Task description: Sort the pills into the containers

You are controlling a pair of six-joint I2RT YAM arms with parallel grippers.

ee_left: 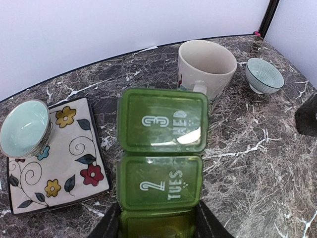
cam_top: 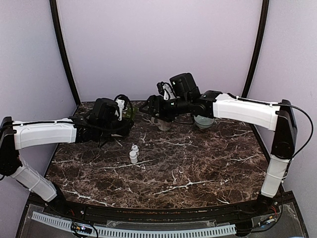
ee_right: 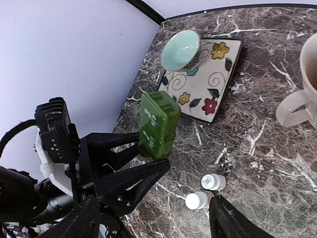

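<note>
My left gripper is shut on a green pill organizer labelled WED and TUES, held raised above the table; in the right wrist view the organizer [ee_right: 158,124] stands out from the left fingertips. My right gripper is part open, facing the organizer from the right, apart from it, with nothing seen between its fingers. Two white-capped bottles [ee_right: 213,182] stand on the marble table [cam_top: 188,168] below, near its middle.
A pale bowl [ee_left: 25,128] sits on a flowered tile [ee_left: 59,173] at the back left. A white mug [ee_left: 207,67] and a ribbed bowl [ee_left: 263,74] stand at the back right. The front and right of the table are clear.
</note>
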